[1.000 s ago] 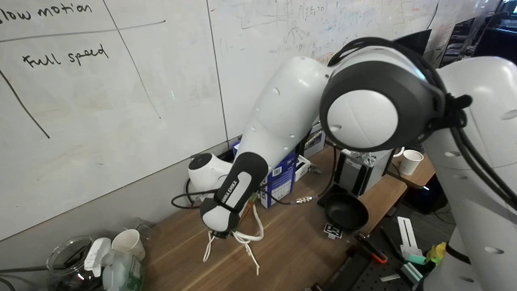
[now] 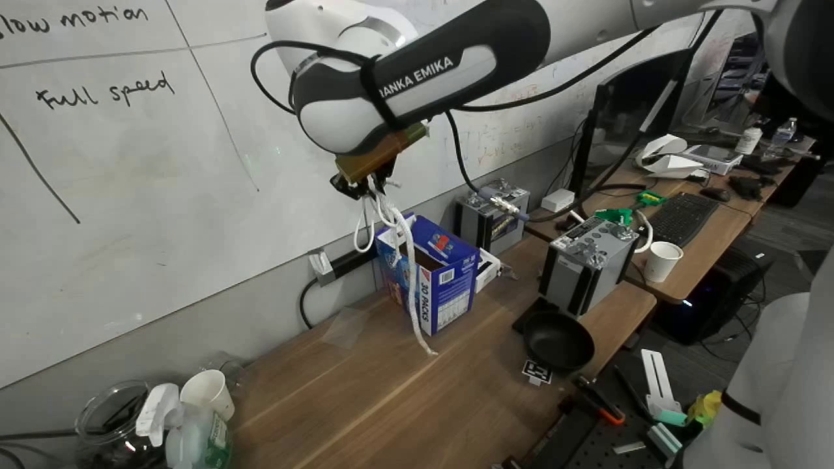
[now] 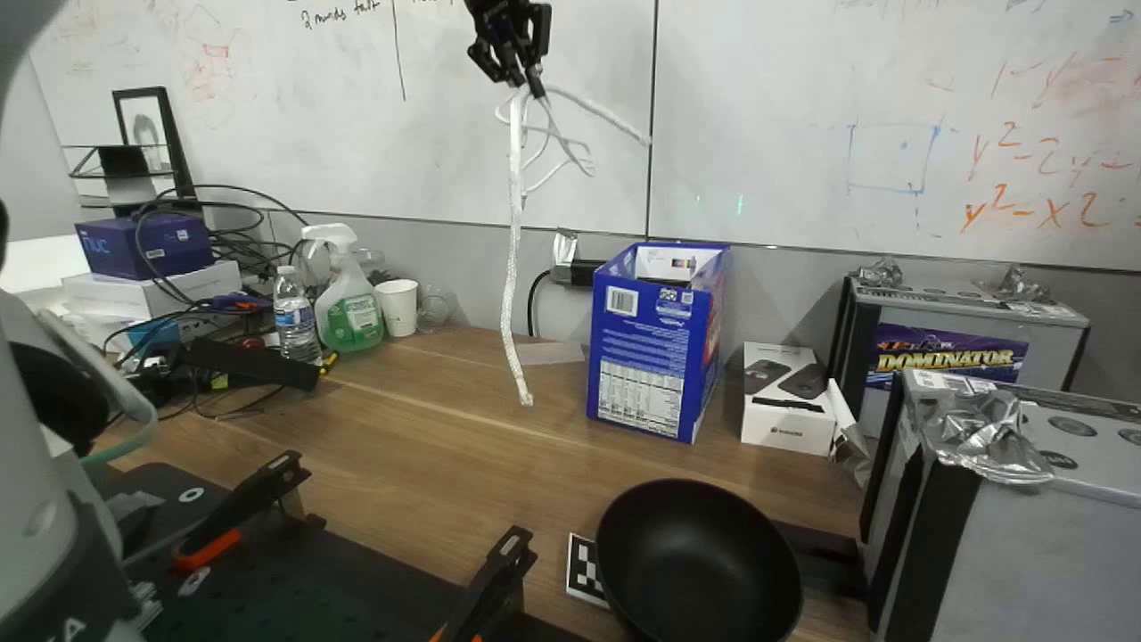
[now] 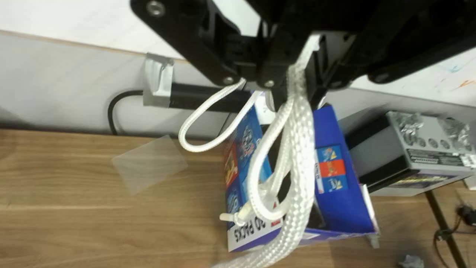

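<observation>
White braided rope (image 3: 511, 257) hangs from my gripper (image 3: 524, 86), which is shut on it high above the table. One long thick strand drops almost straight down, while thinner loops (image 4: 200, 145) stick out to the side. In exterior view 1 the gripper (image 2: 365, 187) is above and slightly left of an open blue box (image 2: 449, 281), and the rope's tail (image 2: 414, 305) passes in front of that box. The wrist view shows the rope (image 4: 301, 147) between the dark fingers, with the box (image 4: 332, 178) below and behind it. The rope partly covers the box's opening.
A black pan (image 3: 701, 556) sits at the table's front, beside grey batteries (image 3: 1005, 514) on the right. A small white box (image 3: 786, 417) stands right of the blue box. Spray bottle (image 3: 348, 294) and paper cup (image 3: 398, 307) are at the left. The middle of the table (image 3: 428, 428) is clear.
My arm has risen from low over the table and swung toward the blue box, carrying the rope. The rope, bunched near the tabletop before, now hangs long beneath the gripper.
</observation>
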